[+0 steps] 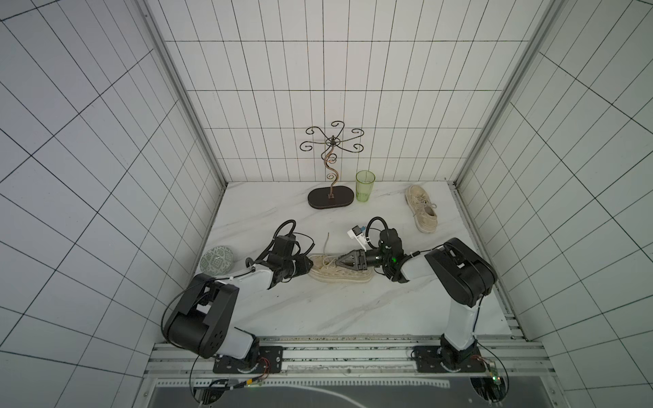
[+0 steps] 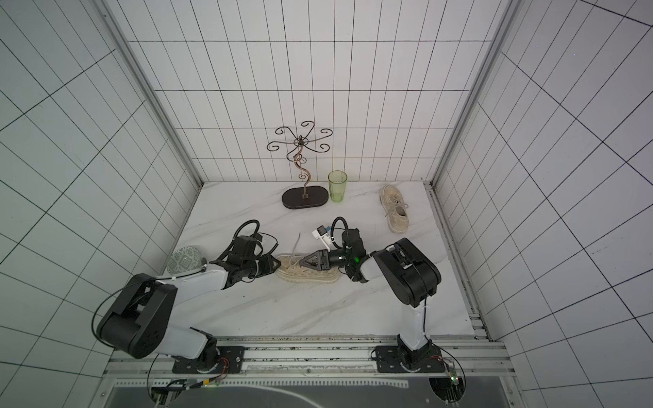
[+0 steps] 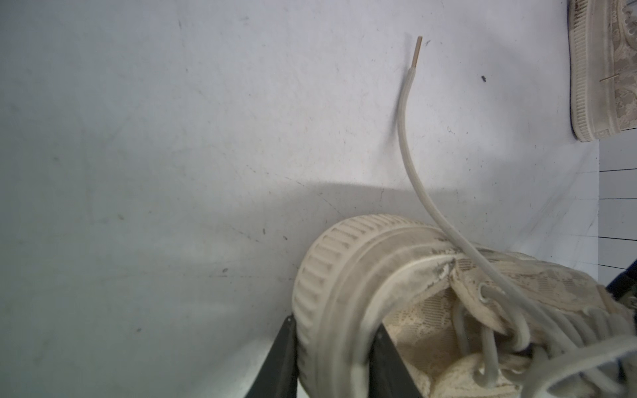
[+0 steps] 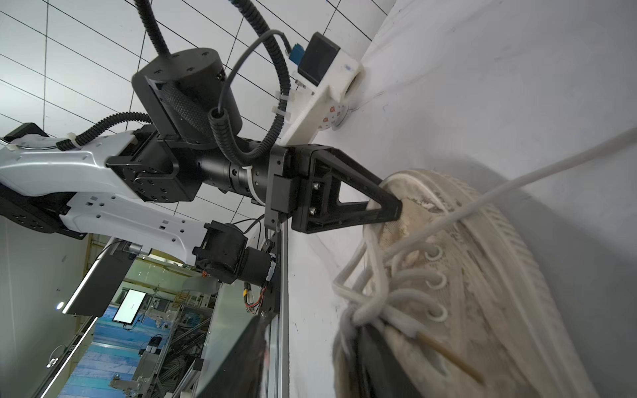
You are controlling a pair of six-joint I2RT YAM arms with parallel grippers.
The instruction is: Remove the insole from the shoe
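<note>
A worn beige shoe (image 1: 343,273) with white laces (image 4: 391,285) lies crosswise at the middle of the table. My left gripper is at its toe, one of its fingers (image 3: 282,364) on either side of the rubber toe rim (image 3: 335,318), which fills the gap. Over the lace area hangs my right gripper, its fingers apart; the right-hand finger (image 4: 379,361) is against the knotted laces and the tongue's edge, the other (image 4: 245,361) is blurred and clear of the shoe. The insole is not visible; the shoe's opening is hidden from view.
A second beige shoe (image 1: 421,209) lies at the back right. A metal stand on a dark base (image 1: 331,198) and a green glass (image 1: 364,187) stand at the back. A patterned round object (image 1: 217,260) sits at the left edge. The front table strip is clear.
</note>
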